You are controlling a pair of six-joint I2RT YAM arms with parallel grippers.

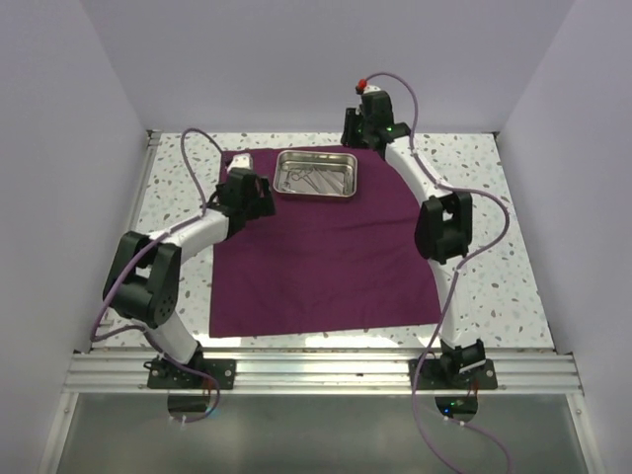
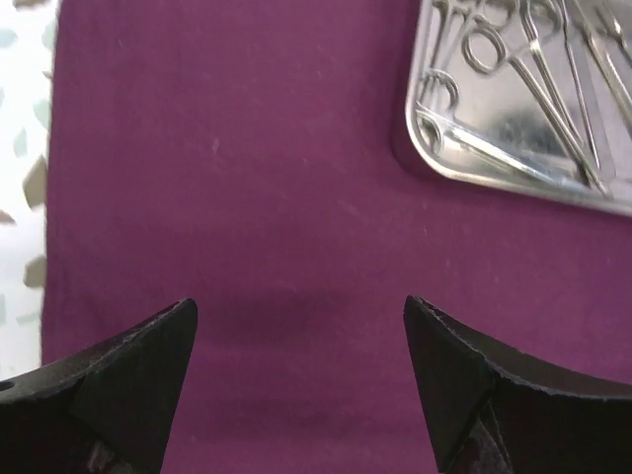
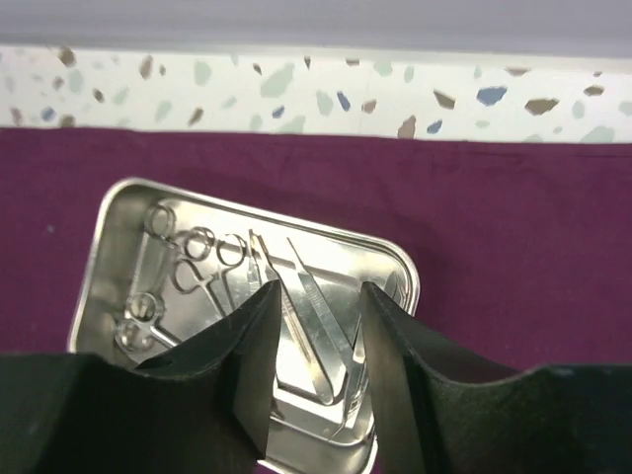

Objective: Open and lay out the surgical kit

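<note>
The steel tray (image 1: 315,194) of instruments lies on the spread purple cloth (image 1: 321,276) near its back edge. Scissor-like tools (image 3: 189,275) and slender instruments (image 3: 318,306) are inside it. My left gripper (image 1: 259,188) stands open left of the tray; in the left wrist view its fingers (image 2: 118,385) frame bare cloth, with the tray at upper right. My right gripper (image 1: 351,133) is above the cloth's back edge at the tray's right end. In the right wrist view its fingers (image 3: 415,385) are part open over the tray, with nothing seen held.
The speckled table (image 1: 474,286) shows around the cloth, with pale walls at back and sides. The cloth in front of the tray is bare.
</note>
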